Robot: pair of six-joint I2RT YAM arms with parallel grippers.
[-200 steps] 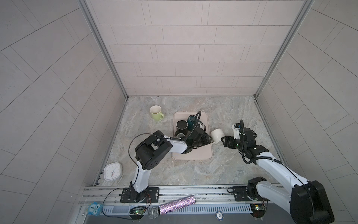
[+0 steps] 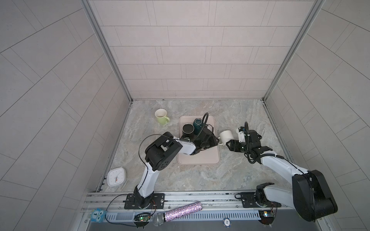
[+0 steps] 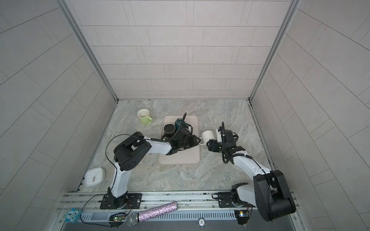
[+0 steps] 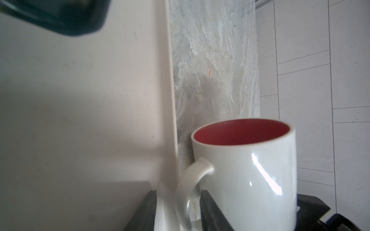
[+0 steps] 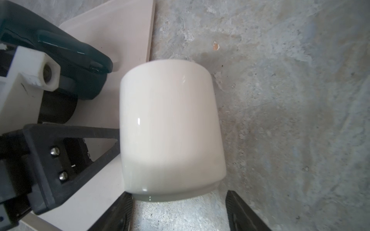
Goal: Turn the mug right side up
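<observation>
The white mug with a red inside [image 2: 225,136] lies on its side at the tray's right edge, handle toward my left gripper. In the left wrist view, that gripper has its fingertips either side of the mug's handle [image 4: 187,181], shut on it. My right gripper is at the mug's base end [image 5: 171,127], fingers parted, with the mug just beyond its fingertips.
A beige tray [image 2: 198,159] holds dark mugs [image 2: 188,130] and a teal mug [image 2: 197,124]. A green mug [image 2: 161,116] stands back left; a white clock [image 2: 116,176] lies front left. The table behind the tray is clear.
My right gripper has moved slightly left, toward the mug. The left arm has shifted slightly, and the mug has turned a little.
</observation>
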